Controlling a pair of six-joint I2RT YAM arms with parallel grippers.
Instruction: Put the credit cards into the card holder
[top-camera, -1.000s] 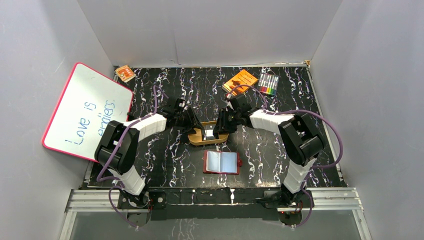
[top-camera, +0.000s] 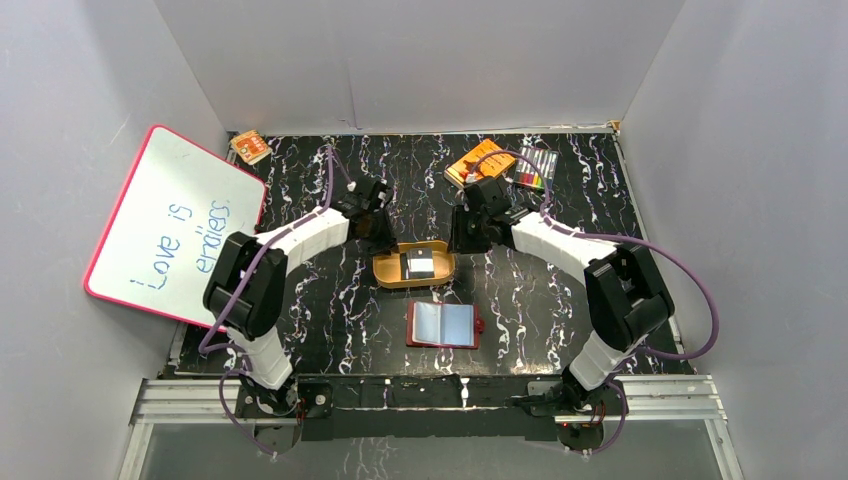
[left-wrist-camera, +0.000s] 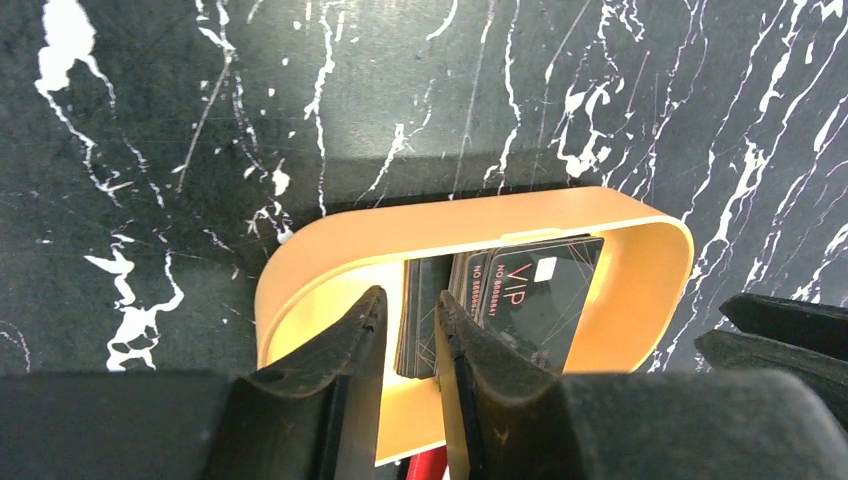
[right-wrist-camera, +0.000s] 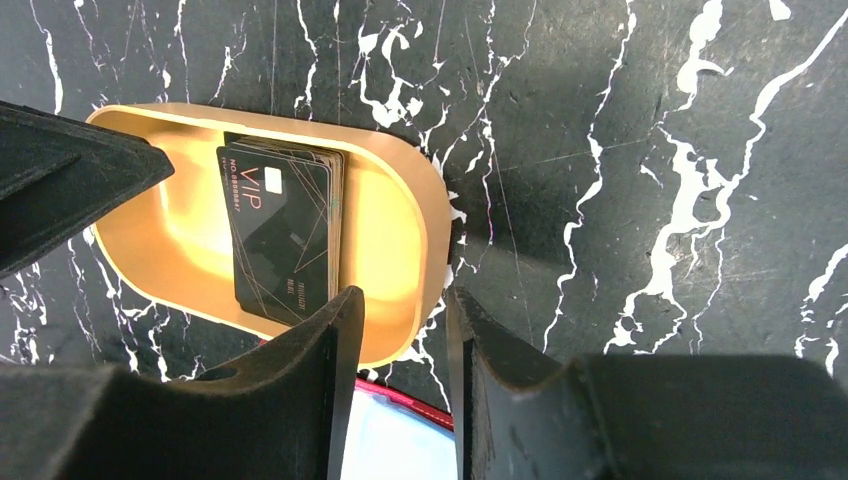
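Note:
A stack of black "VIP" cards lies inside an orange oval tray (top-camera: 385, 278), and its fanned edges show in the left wrist view. The card holder (top-camera: 443, 325), dark red with pale clear sleeves, lies open on the table in front of the tray. Above the tray's left end hovers my left gripper, its fingers a short way apart with no card between them. My right gripper is over the tray's right end, open and empty, its fingertips clear of the stack.
At the back are an orange book (top-camera: 482, 160) and a set of coloured markers (top-camera: 537, 167). A whiteboard (top-camera: 175, 225) leans along the left side, with a small orange box (top-camera: 251, 147) behind it. The dark marbled table is clear on both sides of the tray.
The right gripper has drawn off to the right, uncovering more of the cards. My left gripper has shifted slightly, with its fingers closer together. Tray and holder look nearly unmoved.

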